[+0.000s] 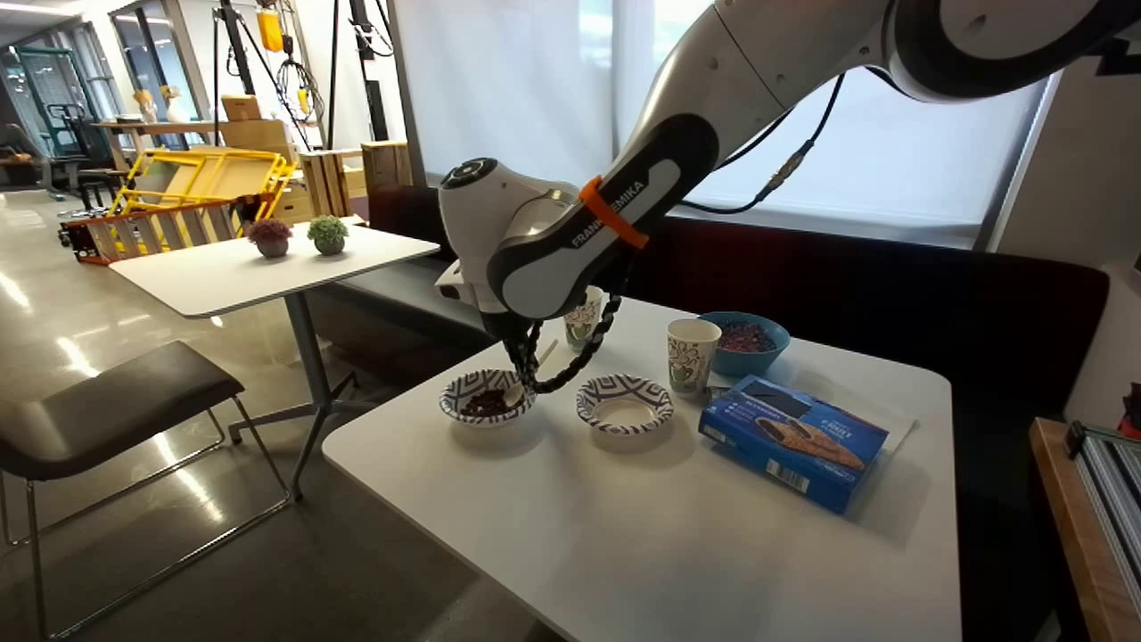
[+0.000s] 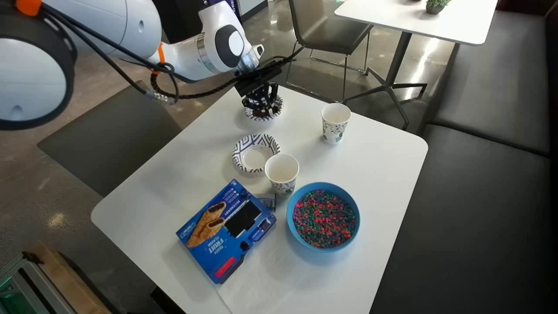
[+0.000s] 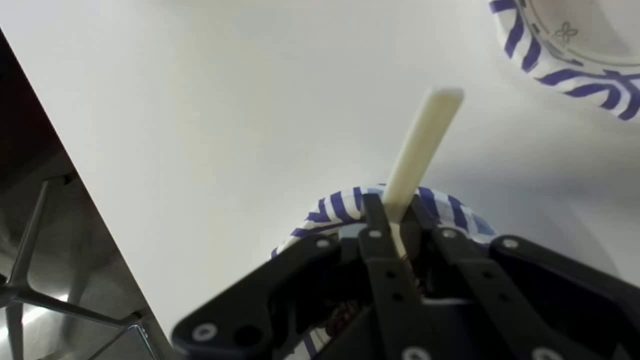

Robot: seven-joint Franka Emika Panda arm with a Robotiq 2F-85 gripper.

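Note:
A pale spoon (image 3: 423, 144) is pinched by its handle in my gripper, which is shut on it. In the wrist view the handle's end sticks up beyond the fingers. Below is a patterned paper bowl (image 1: 457, 391) with dark bits (image 1: 484, 403) in it, near the table's left edge in exterior view 1. The spoon's lower end reaches into that bowl; whether it carries any bits cannot be made out. My fingers hide much of the bowl in the wrist view. A second patterned bowl (image 2: 243, 155) stands empty beside it.
Two paper cups (image 2: 282, 186) stand on the table, one close to a blue bowl (image 2: 357, 212) of colourful bits. A blue fruit-pastry box (image 1: 797, 433) lies nearby. Bare white tabletop (image 1: 556, 503) stretches along the front in exterior view 1.

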